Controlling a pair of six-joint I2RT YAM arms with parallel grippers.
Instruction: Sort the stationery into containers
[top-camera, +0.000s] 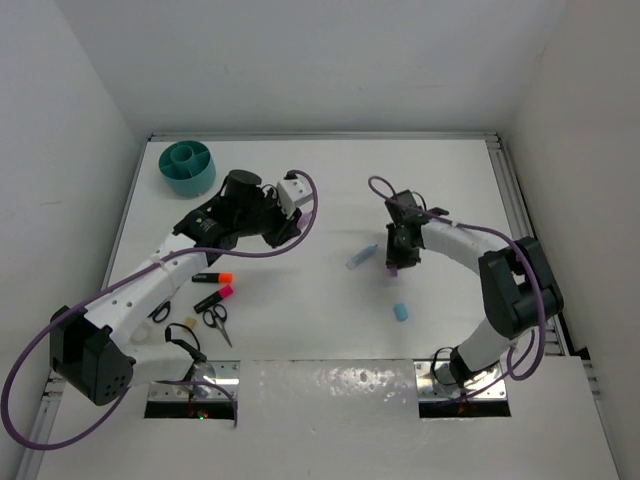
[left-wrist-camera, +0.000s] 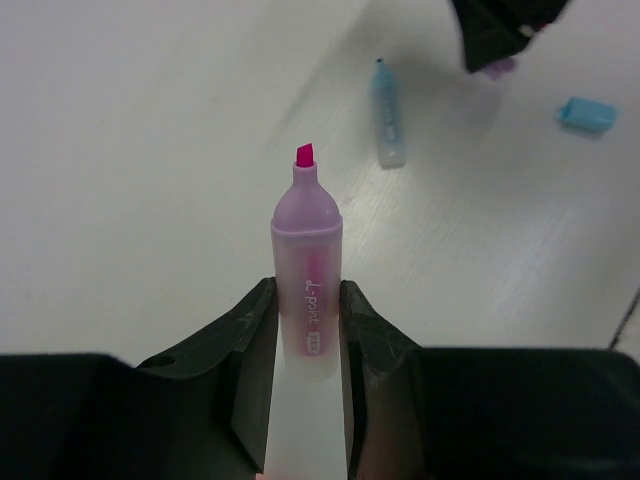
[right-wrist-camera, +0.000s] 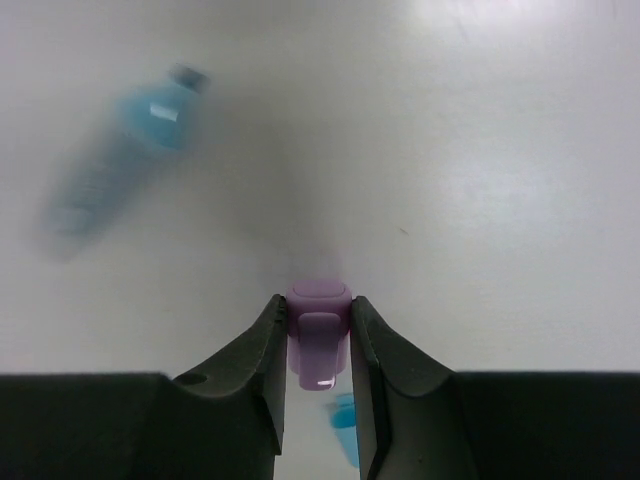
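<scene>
My left gripper holds a pink highlighter (left-wrist-camera: 306, 250) upright, raised over the table's middle, its pink tip showing. My right gripper is shut on a small pinkish-purple object (right-wrist-camera: 319, 340), probably a cap, seen end-on. A light blue pen (top-camera: 362, 256) lies just left of the right gripper, and a blue piece (top-camera: 400, 311) lies below it. A teal multi-compartment container (top-camera: 187, 168) stands at the back left.
On the left front lie an orange-tipped black marker (top-camera: 212, 278), a pink-tipped black marker (top-camera: 213, 298), scissors (top-camera: 215, 317) and other small items. The table's back and right side are largely clear.
</scene>
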